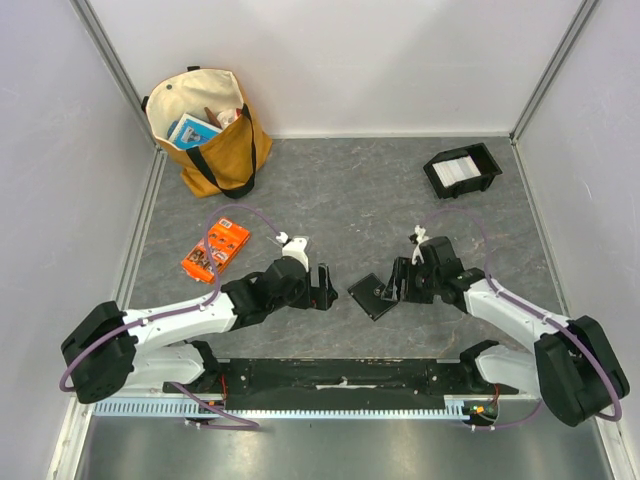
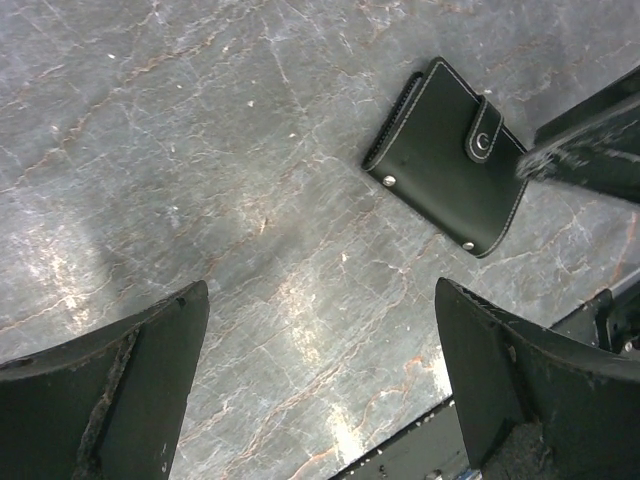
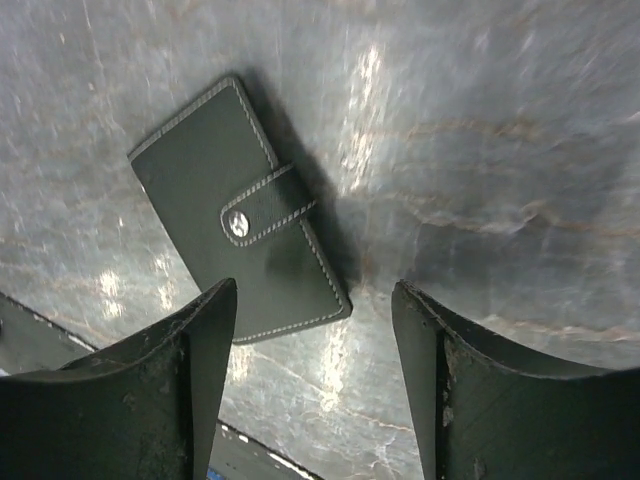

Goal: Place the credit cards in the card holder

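A closed black card holder (image 1: 366, 294) with a snap strap lies on the grey table, filling much of the right wrist view (image 3: 200, 180). My right gripper (image 1: 398, 282) hovers over its right end, fingers apart with nothing between them, and its dark tip also enters the left wrist view. My left gripper (image 1: 320, 288) stands open just left of the holder, nothing between its fingers. A black box (image 1: 483, 156) at the back right holds white rectangular items, possibly the cards.
An orange package (image 1: 218, 247) lies at the left. A yellow bag (image 1: 230, 160) with items stands at the back left. The back middle of the table is clear. A dark front edge (image 1: 300, 372) runs below the arms.
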